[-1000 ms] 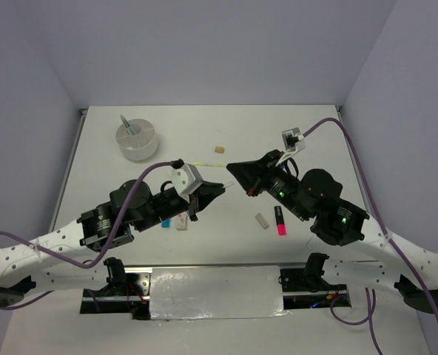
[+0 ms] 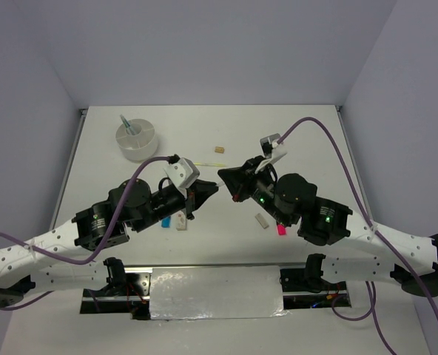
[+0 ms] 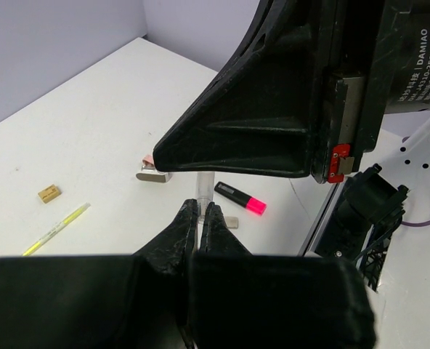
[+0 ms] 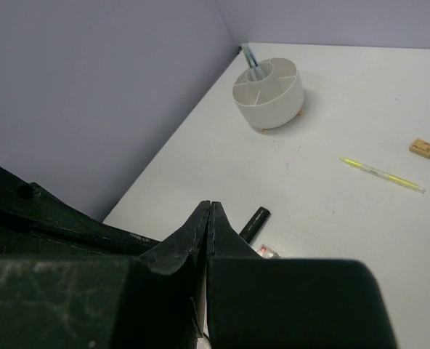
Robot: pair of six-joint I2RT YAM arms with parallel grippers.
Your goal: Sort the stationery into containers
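My left gripper holds a thin pale translucent pen-like item upright in the left wrist view. My right gripper is shut, nothing visible between its fingers, very close to the left one; its black body fills the upper right of the left wrist view. A white round divided holder with pens stands at the back left. On the table lie a yellow pen, a tan eraser, a pink-capped highlighter and a metallic item.
Blue and pale small items lie by the left arm, a grey block near the right one. The back right of the white table is clear; walls border it.
My right gripper has moved left toward the left gripper. My left gripper has shifted slightly left and up, still holding the pale item.
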